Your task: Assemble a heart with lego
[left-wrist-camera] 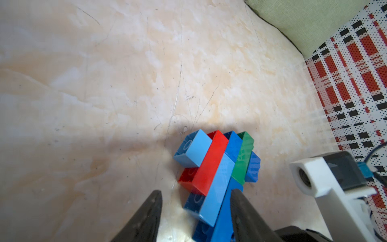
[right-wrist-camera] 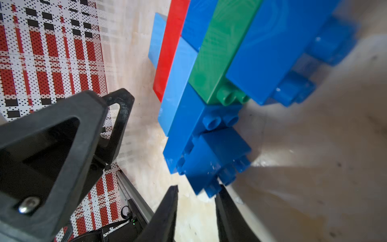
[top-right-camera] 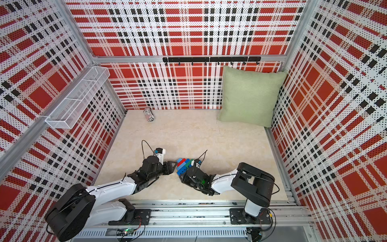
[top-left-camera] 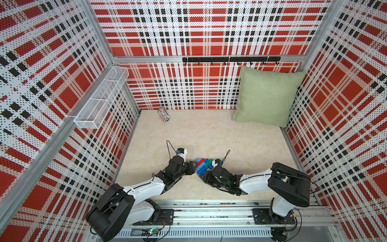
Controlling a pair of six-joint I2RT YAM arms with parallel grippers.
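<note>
Bricks in light blue, red, blue and green are joined slantwise into a brick assembly (left-wrist-camera: pixel 209 173), lying on the tabletop between my grippers. At its lower end in the right wrist view, a small blue brick (right-wrist-camera: pixel 213 157) sits against a longer blue one, studs outward. My right gripper is closed around the near corner of that small brick, one fingertip overlapping a stud. My left gripper stands open to the left of the assembly, nothing between its fingers; its right finger (left-wrist-camera: pixel 246 217) overlaps the view of the lower blue bricks.
Bare tabletop (top-left-camera: pixel 193 133) spreads out behind the arms. A can (top-left-camera: pixel 163 114) lies at the back left and a green pillow (top-left-camera: pixel 268 96) leans at the back right. A wire basket (top-left-camera: pixel 102 96) hangs on the left wall.
</note>
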